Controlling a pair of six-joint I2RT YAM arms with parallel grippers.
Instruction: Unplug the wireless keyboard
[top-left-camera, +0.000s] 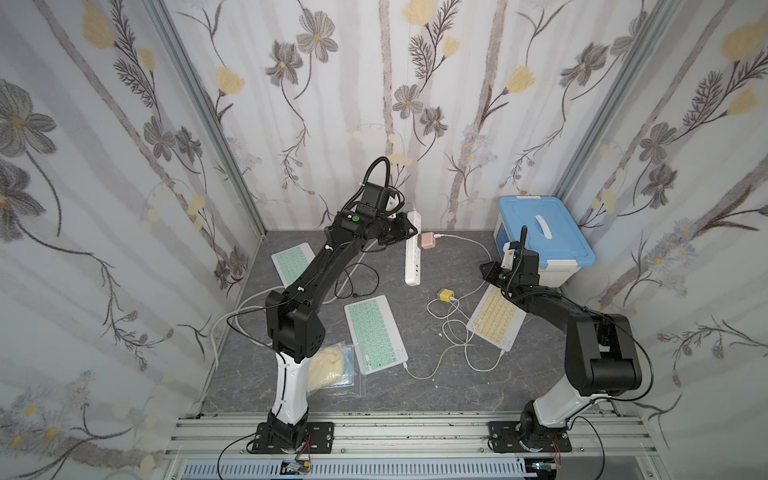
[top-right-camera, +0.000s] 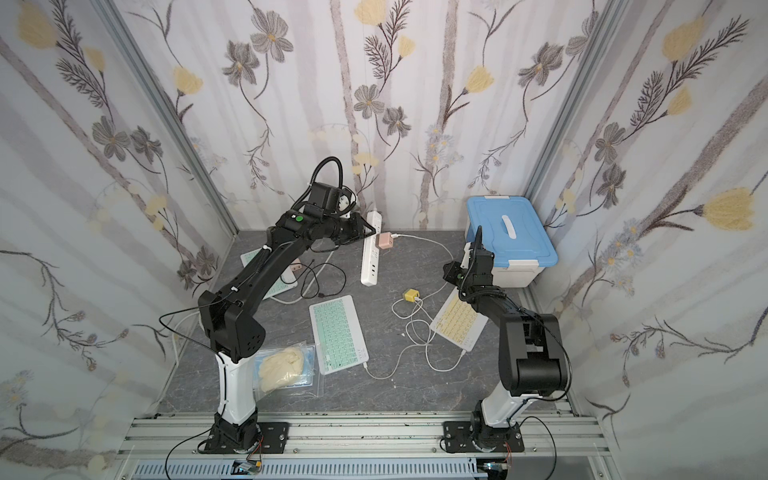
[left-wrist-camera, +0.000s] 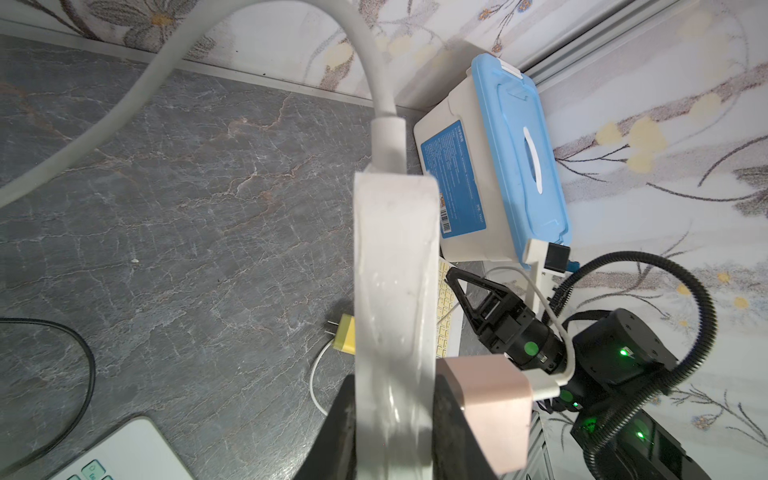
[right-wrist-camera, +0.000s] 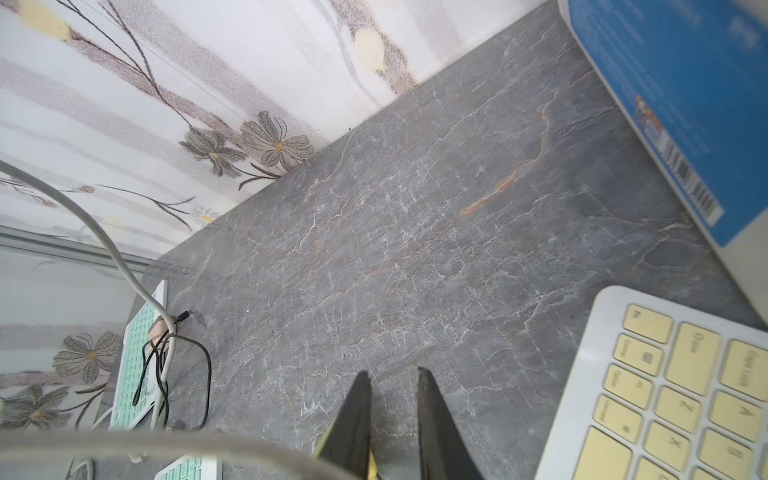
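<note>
My left gripper is at the white power strip, which fills the middle of the left wrist view between its fingers; whether it grips the strip I cannot tell. A pink charger is plugged into the strip's side, with a white cable. My right gripper is part open and empty, low by the yellow keyboard and the box. A yellow charger lies loose on the table with cables. Green keyboards lie at the front middle and left.
A lidded blue and white box stands at the back right. A bag with beige contents lies at the front left, near tangled cables. The back of the table between strip and box is mostly clear apart from a cable.
</note>
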